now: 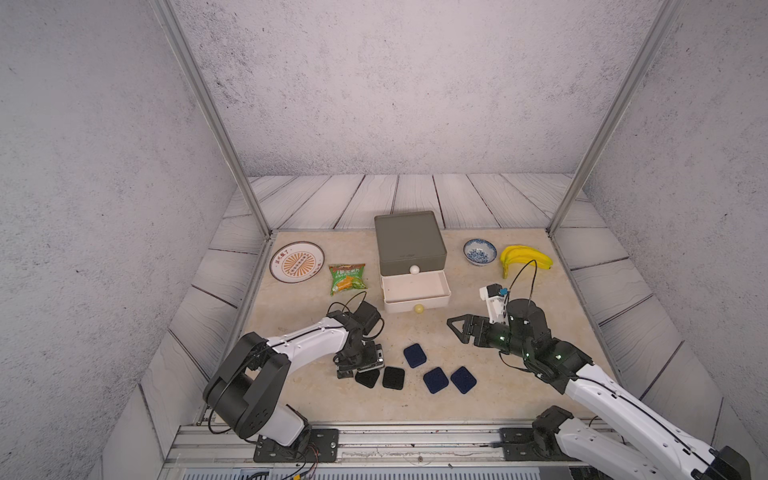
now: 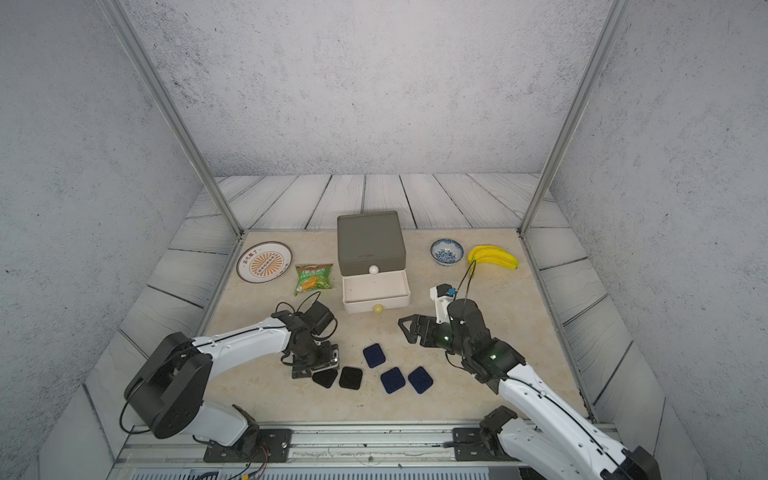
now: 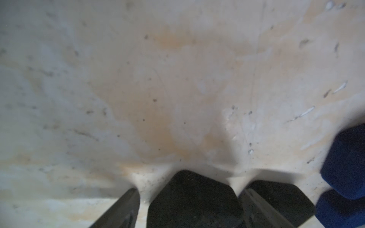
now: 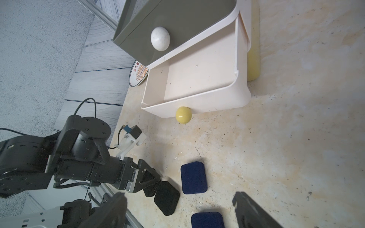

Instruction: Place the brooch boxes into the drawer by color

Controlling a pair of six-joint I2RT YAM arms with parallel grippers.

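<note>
In the left wrist view a black box [image 3: 194,201] lies between the parted fingers of my left gripper; contact cannot be told. Right beside it is a second black box [image 3: 283,199], close to one finger. Three navy boxes lie to the right of the black ones: one nearer the drawer [image 1: 414,355], one in the middle [image 1: 435,380] and one at the right [image 1: 463,380]. The white lower drawer [image 4: 197,102] of the grey-topped cabinet [image 1: 410,241] is pulled out and empty. My right gripper hangs open and empty, right of the drawer's front.
Behind the left arm lie a green snack bag [image 1: 348,278] and a patterned plate [image 1: 297,262]. At the back right are a blue-white bowl [image 1: 480,252] and yellow bananas [image 1: 524,257]. Bare tabletop separates the drawer from the boxes.
</note>
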